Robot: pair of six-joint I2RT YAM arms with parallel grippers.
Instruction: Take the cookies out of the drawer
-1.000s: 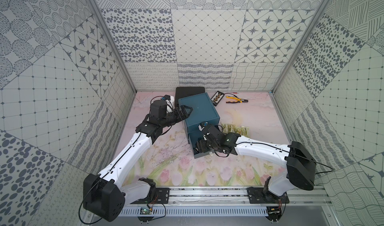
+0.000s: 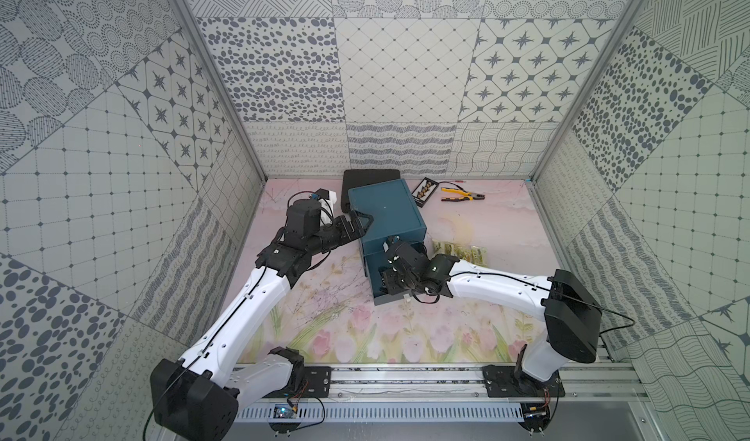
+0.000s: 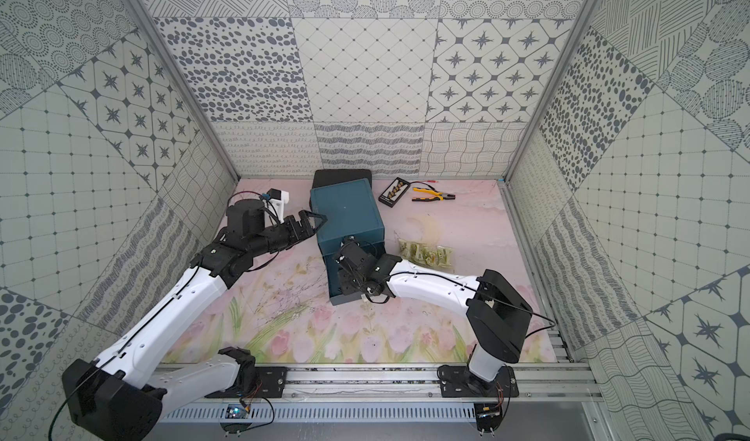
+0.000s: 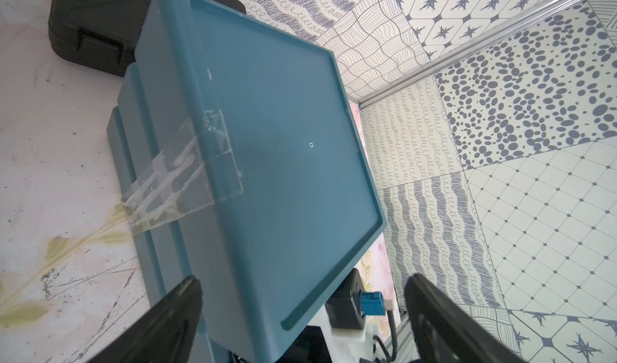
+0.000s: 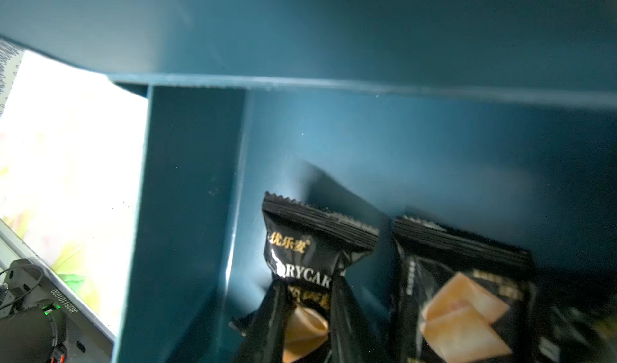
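The blue drawer unit (image 2: pixel 386 206) stands mid-table with its lower drawer (image 5: pixel 186 144) pulled out. In the right wrist view, black cookie packets (image 5: pixel 299 234) lie in the drawer, with another partly visible at right. My right gripper reaches into the drawer, its fingers at either side of the left packet; whether it grips it is unclear. My left gripper (image 2: pixel 358 224) stands open at the top left edge of the unit, nothing between its fingers.
A black case (image 4: pixel 96 41) lies behind the unit. An open box (image 2: pixel 425 191) and yellow pliers (image 2: pixel 462 192) lie back right. Greenish packets (image 3: pixel 425 253) lie right of the drawer. The table's left front is clear.
My right arm has moved a little leftward with the gripper in the drawer. My left arm has shifted slightly left.
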